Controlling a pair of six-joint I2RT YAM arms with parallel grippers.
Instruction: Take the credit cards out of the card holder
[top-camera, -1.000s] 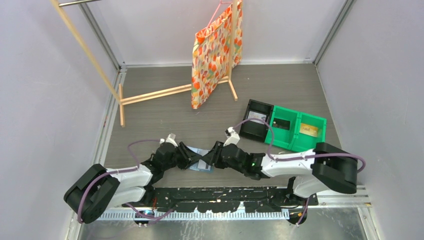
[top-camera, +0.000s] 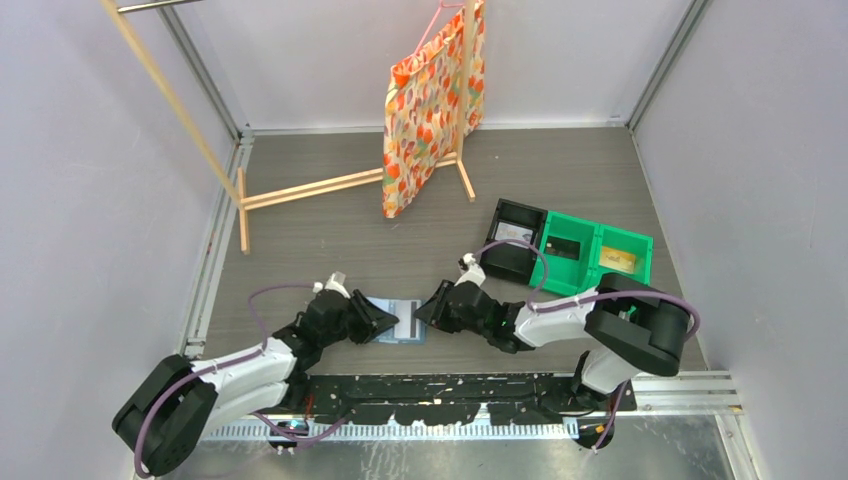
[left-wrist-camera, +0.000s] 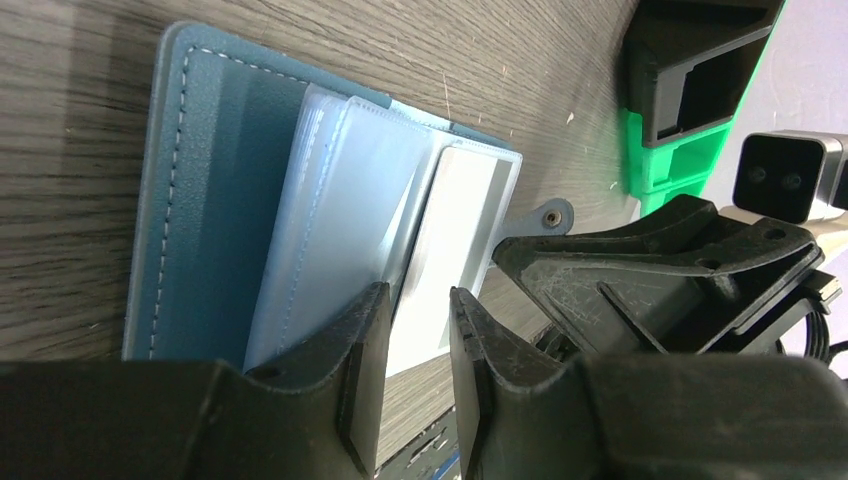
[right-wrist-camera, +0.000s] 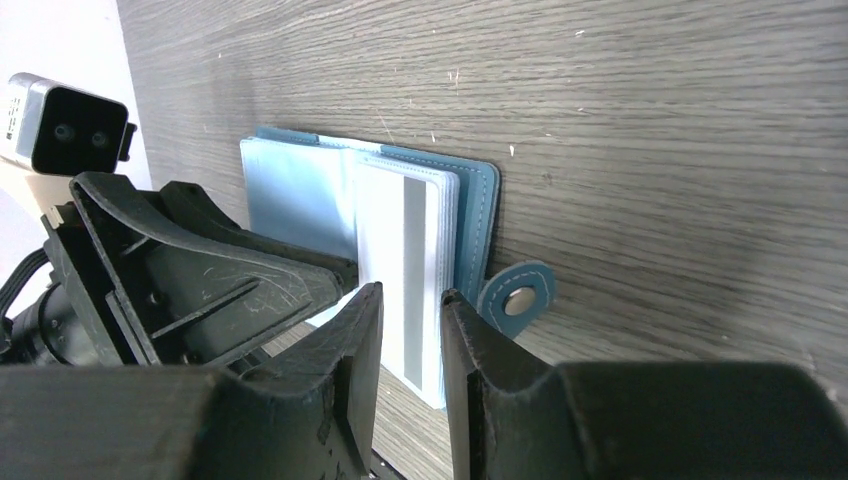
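Between the two arms, the blue card holder (top-camera: 402, 335) lies opened on the table. A white card (left-wrist-camera: 440, 240) with a grey stripe shows inside a clear sleeve. My left gripper is part open, its fingers standing apart over the sleeves with nothing visibly clamped. From the holder's right side, my right gripper is closed on the sleeve part of the holder, near the snap strap (right-wrist-camera: 516, 300). The fingers hide exactly how much lies between the right pads.
At the right stands a black box (top-camera: 511, 262) with a card in it, beside a green tray (top-camera: 590, 226) whose compartments hold a dark card and a yellow card. A wooden rack (top-camera: 315, 188) with patterned cloth (top-camera: 425, 110) is behind. Mid-table is bare.
My right gripper has gone from over the sleeves to the holder's right edge, uncovering more of the white card. The left gripper and the holder have shifted slightly left.
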